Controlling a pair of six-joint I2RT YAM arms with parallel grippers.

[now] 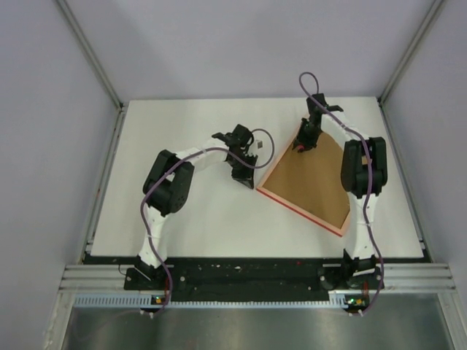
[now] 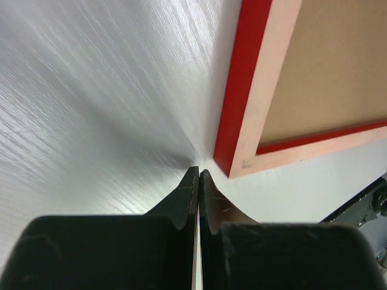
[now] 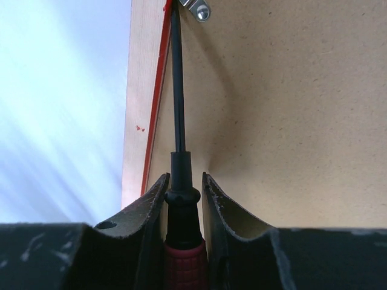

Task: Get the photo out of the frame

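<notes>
The picture frame (image 1: 299, 209) lies back side up, with a pale red-edged border around a brown backing board (image 1: 314, 179). In the left wrist view my left gripper is shut with nothing between its fingers, just off the frame's corner (image 2: 242, 163). My right gripper (image 1: 300, 148) is over the board's upper left part, shut on a screwdriver with a dark red handle (image 3: 184, 266). The black shaft (image 3: 177, 90) runs to the frame's inner edge, beside a small metal tab (image 3: 198, 8). Its tip is hidden there. The photo is not visible.
White table (image 1: 190, 226) is bare to the left of the frame and in front of it. The right arm (image 1: 361, 168) covers part of the frame's right side. Grey walls stand on both sides.
</notes>
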